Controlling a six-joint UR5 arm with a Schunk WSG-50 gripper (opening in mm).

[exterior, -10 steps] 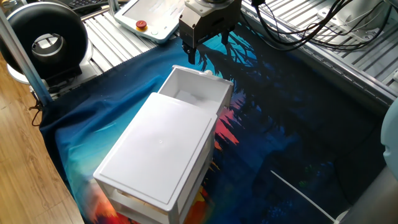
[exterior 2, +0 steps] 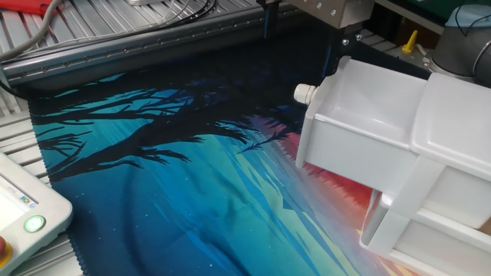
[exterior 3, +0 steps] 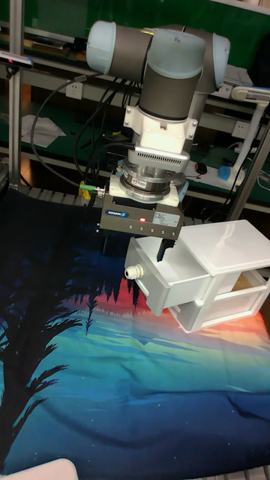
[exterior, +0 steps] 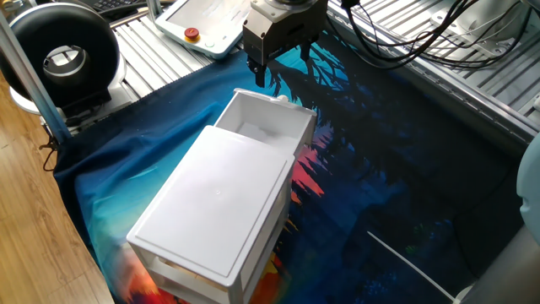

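A white plastic drawer unit (exterior: 208, 196) stands on the printed cloth. Its upper drawer (exterior: 263, 122) is pulled well out, and its inside looks empty. On the drawer's front is a round white knob (exterior 2: 304, 93). My gripper (exterior: 283, 71) hangs pointing down near the drawer's front end, its two fingers spread wide with nothing between them. In the third exterior view the gripper (exterior 3: 132, 253) appears above the knob and drawer front; whether either finger touches the drawer cannot be told.
A tablet-like pendant with a red button (exterior: 192, 34) lies beyond the cloth. Cables (exterior: 422, 51) run over the slatted metal table, and a black round object (exterior: 61, 63) stands at the left. Much of the dark printed cloth (exterior: 396, 160) is bare.
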